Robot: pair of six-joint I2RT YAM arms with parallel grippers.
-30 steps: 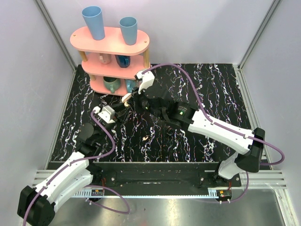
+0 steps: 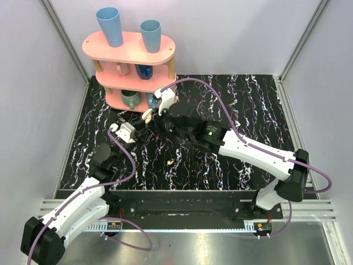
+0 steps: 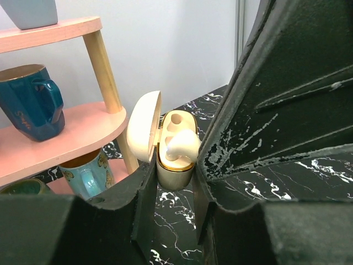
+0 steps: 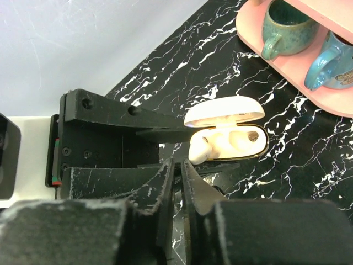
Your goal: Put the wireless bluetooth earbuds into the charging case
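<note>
My left gripper is shut on the white charging case point(image 3: 175, 171), held upright with its lid open, above the marble surface. A white earbud point(image 3: 183, 144) sits at one end of the case, partly raised; the other cavity point(image 4: 248, 142) looks empty. My right gripper is close beside the case at that earbud's end; its fingertips are near together, and whether anything is between them is unclear. A small pale piece point(image 2: 170, 162), likely the other earbud, lies on the surface below.
A pink three-tier shelf point(image 2: 128, 47) with cups and mugs stands at the back left, close behind the grippers. The right half of the marble surface point(image 2: 248, 105) is clear apart from the arm over it.
My right gripper and wrist have shifted slightly left in the top view. The left arm holding the case looks almost unchanged.
</note>
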